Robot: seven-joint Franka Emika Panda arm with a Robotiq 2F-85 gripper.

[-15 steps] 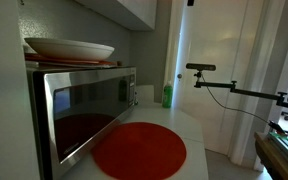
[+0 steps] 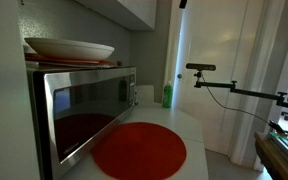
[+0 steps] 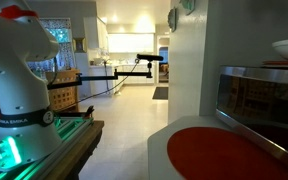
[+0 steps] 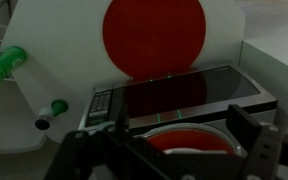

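Observation:
A white bowl (image 2: 69,50) rests on a red plate (image 2: 79,64) on top of the silver and black microwave (image 2: 89,105). On the counter in front lies a large flat red disc (image 2: 139,150), empty on top. In the wrist view, my gripper is open, its dark fingers (image 4: 248,128) spread wide above the microwave (image 4: 184,98). Below and between them shows a pale round rim (image 4: 149,133) with red inside, partly hidden by the gripper. Only a dark tip of the arm shows at the top edge of exterior view 1.
A green bottle (image 2: 167,96) stands at the counter's far end; the wrist view shows the green bottle (image 4: 4,63) and a smaller green-capped one (image 4: 52,113). Cabinets (image 2: 109,10) hang over the microwave. The red disc (image 3: 224,155) has clear space above it.
The dark arm tip at the top of exterior view 1 has shifted slightly left and lower. The bowl, plate, microwave and red disc have stayed in place.

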